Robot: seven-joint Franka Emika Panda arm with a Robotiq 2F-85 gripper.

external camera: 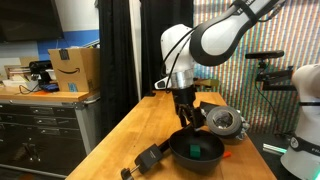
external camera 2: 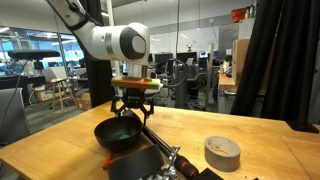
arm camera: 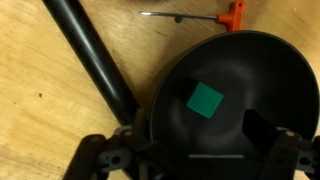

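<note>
A green block (arm camera: 204, 100) lies on the floor of a black bowl (arm camera: 225, 65), clear in the wrist view and also seen inside the bowl (external camera: 210, 165) in exterior view 1. My gripper is open, with its two dark fingers spread apart at the lower part of the wrist view and nothing between them. In exterior view 1 the gripper (external camera: 186, 120) hangs just over the bowl's far rim. The block can be seen in the bowl in exterior view 2, where the gripper (external camera 2: 134, 111) also stands above the bowl.
Beside the bowl runs a black tube (arm camera: 92, 55). An orange-handled screwdriver (arm camera: 232, 16) lies on the wooden table close to the rim. A roll of tape (external camera 2: 222, 152) sits nearby. Free tabletop (external camera: 130, 130) stretches to the left.
</note>
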